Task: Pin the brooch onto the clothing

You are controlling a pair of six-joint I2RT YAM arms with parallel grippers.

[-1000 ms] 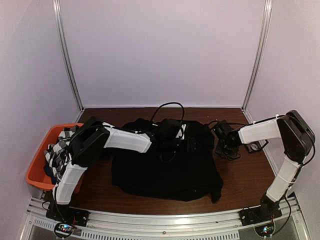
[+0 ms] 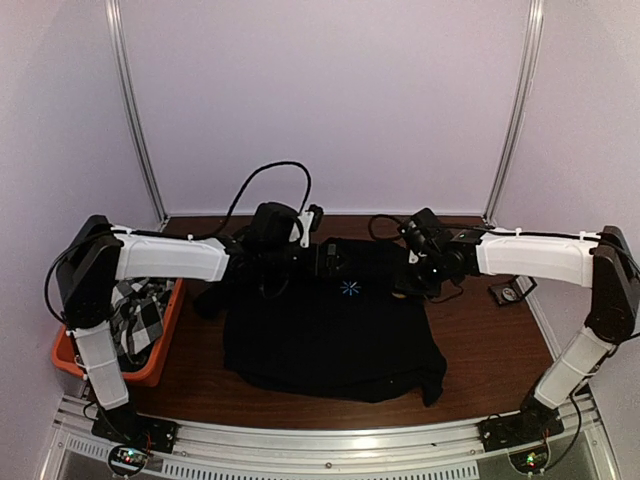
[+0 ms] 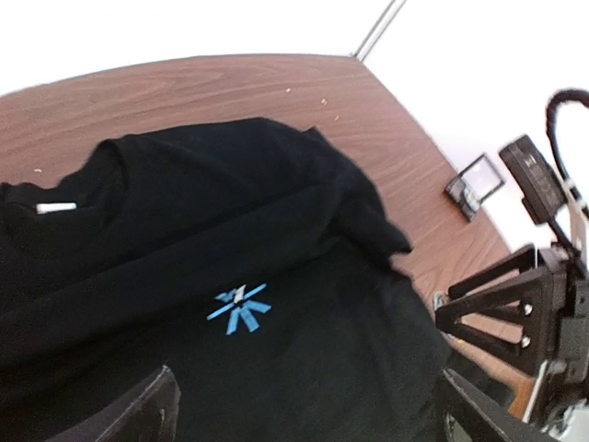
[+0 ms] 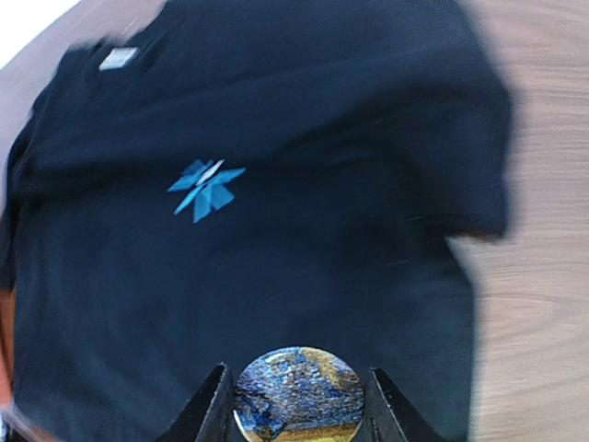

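Observation:
Black clothing [image 2: 330, 340] lies spread on the wooden table, with a blue star-shaped mark [image 2: 350, 288] on its chest, also clear in the left wrist view [image 3: 241, 308]. My left gripper hangs over the clothing, open, its fingers at the lower corners of its view. My right gripper [image 2: 410, 282] is near the clothing's right edge; in the right wrist view a round, glossy blue-and-gold brooch [image 4: 297, 391] sits between its fingertips, above the cloth.
An orange bin [image 2: 160, 350] with checked cloth stands at the left. A small dark device [image 2: 506, 293] lies on the table's right. Bare table [image 2: 490, 360] shows at the right, inside white walls.
My left gripper has risen and moved leftward, uncovering the blue mark. My right gripper has moved left, from beside the clothing to over its right edge.

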